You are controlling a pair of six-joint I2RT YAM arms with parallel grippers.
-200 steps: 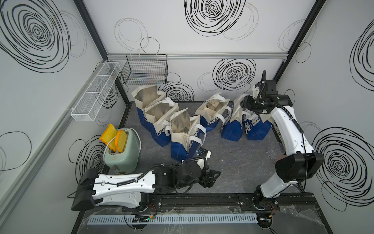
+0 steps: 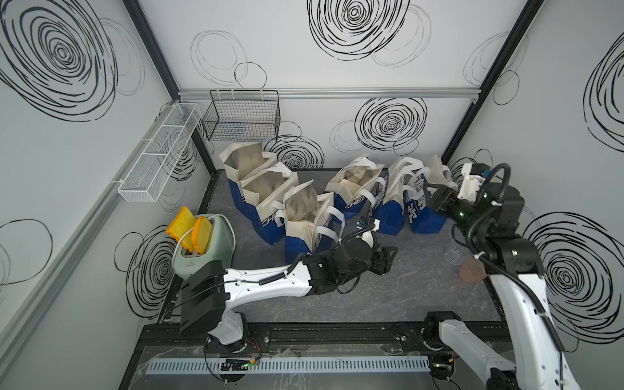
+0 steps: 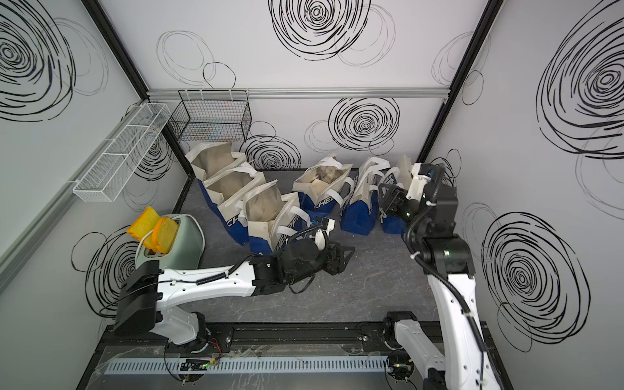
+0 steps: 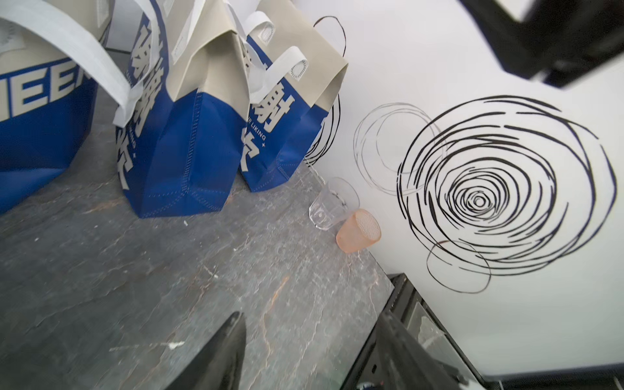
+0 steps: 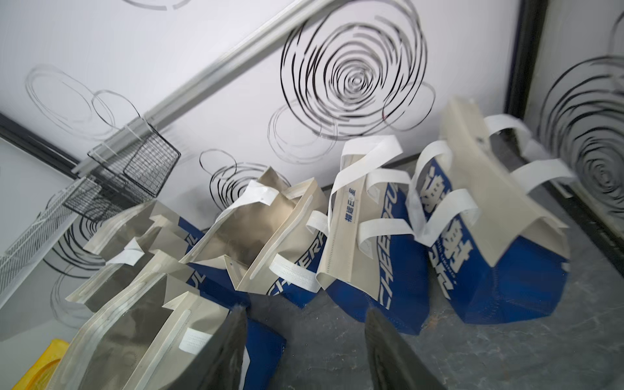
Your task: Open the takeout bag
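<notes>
Several blue and cream takeout bags stand on the grey table. At the left, an open-mouthed bag (image 2: 304, 221) is the front one of a group, and a further open bag (image 5: 256, 234) stands near the back middle. To its right, a bag (image 5: 373, 260) and the rightmost bag (image 5: 497, 240) have narrow, mostly closed tops. My right gripper is raised above and in front of the right-hand bags, its fingers apart and empty. Over the clear table, my left gripper also has its fingers apart with nothing between them.
A clear cup (image 4: 334, 202) and a pinkish cup (image 4: 358, 231) stand by the right wall. A green container (image 2: 211, 250) with yellow items (image 2: 195, 230) is at the left. Wire baskets (image 2: 241, 115) hang behind. The front middle table is bare.
My left arm has moved back and right over the table. The right arm has swung up and back to the right, away from the right-hand bags. The bags look unmoved.
</notes>
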